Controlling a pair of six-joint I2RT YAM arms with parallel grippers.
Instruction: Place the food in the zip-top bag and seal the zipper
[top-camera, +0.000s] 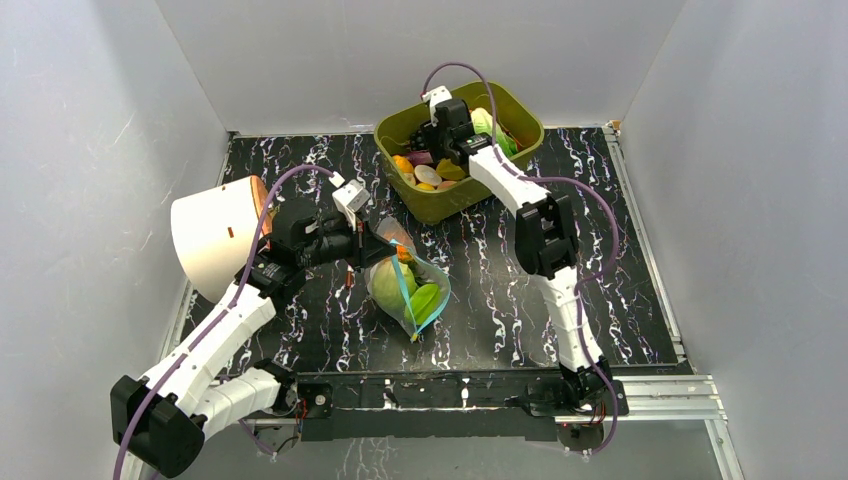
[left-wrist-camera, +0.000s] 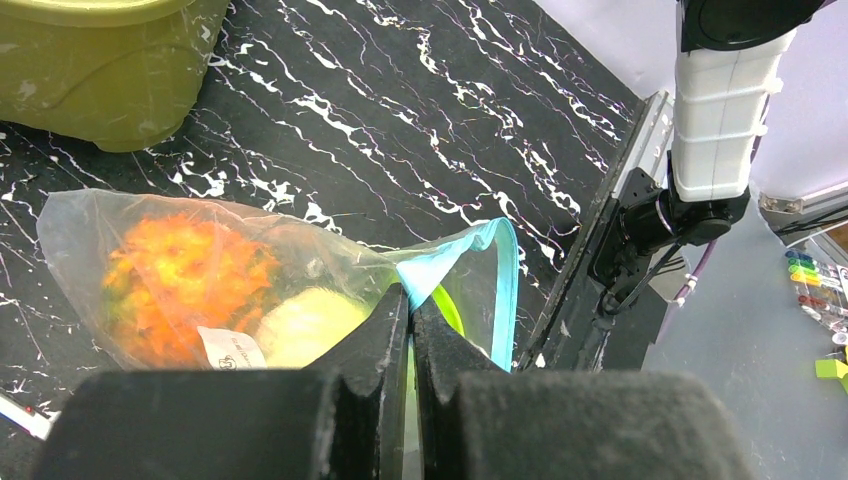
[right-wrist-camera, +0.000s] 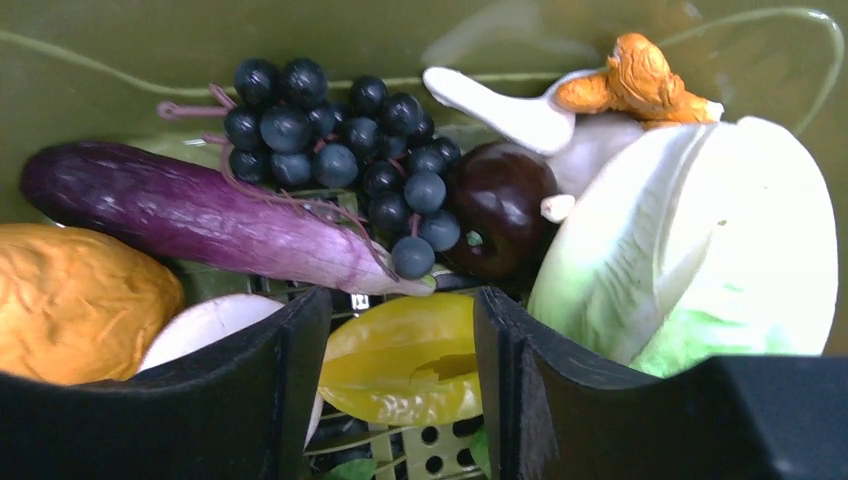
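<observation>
The clear zip top bag (top-camera: 420, 295) with a cyan zipper lies at the table's centre, holding green and orange food. My left gripper is shut on the bag's rim at the zipper. My right gripper is open inside the olive bin, above a yellow starfruit (right-wrist-camera: 400, 365), with eggplant (right-wrist-camera: 180, 205), dark grapes (right-wrist-camera: 285, 125), a plum-like fruit (right-wrist-camera: 495, 205), cabbage (right-wrist-camera: 680, 250) and orange food (right-wrist-camera: 75, 295) around it.
The olive bin (top-camera: 430, 208) stands at the back, behind the bag. A white cylinder (top-camera: 205, 240) is at the left. The table right of the bag is clear.
</observation>
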